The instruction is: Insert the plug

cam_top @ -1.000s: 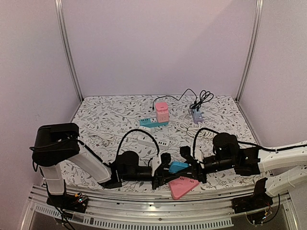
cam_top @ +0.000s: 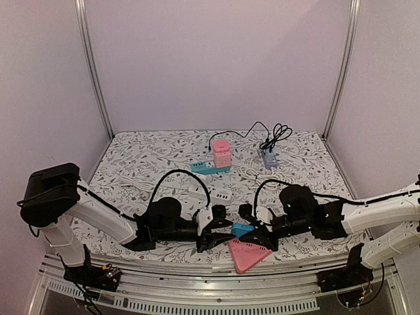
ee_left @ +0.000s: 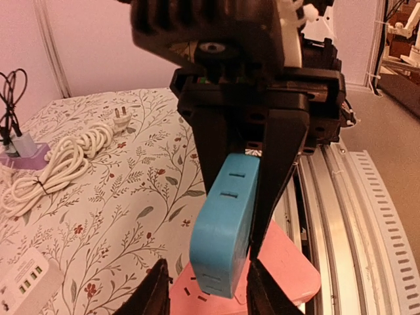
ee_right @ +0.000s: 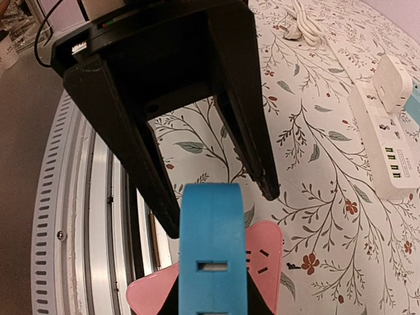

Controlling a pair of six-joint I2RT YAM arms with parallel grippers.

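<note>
My right gripper is shut on a blue block-shaped plug (ee_right: 212,243) with slots in its face. Seen in the left wrist view, the plug (ee_left: 226,220) sticks out from between the right fingers toward the left arm. My left gripper has its fingers apart at the plug's free end. Nothing is gripped between the left fingers, which stand on both sides of that end in the right wrist view; whether they touch it I cannot tell. Below both hands lies a pink triangular power strip (cam_top: 248,257), partly covered.
Further back lie a white power strip (cam_top: 220,196) and a teal strip (cam_top: 223,169) with a pink cube plug (cam_top: 222,152). A purple-grey socket (cam_top: 269,159) with black cable is at the back right. White cords (ee_left: 65,157) lie coiled on the patterned table.
The left gripper has shifted away from the table's front edge, toward the plug's level. With the plug still held, the right gripper has moved slightly left, so the hands are closer together.
</note>
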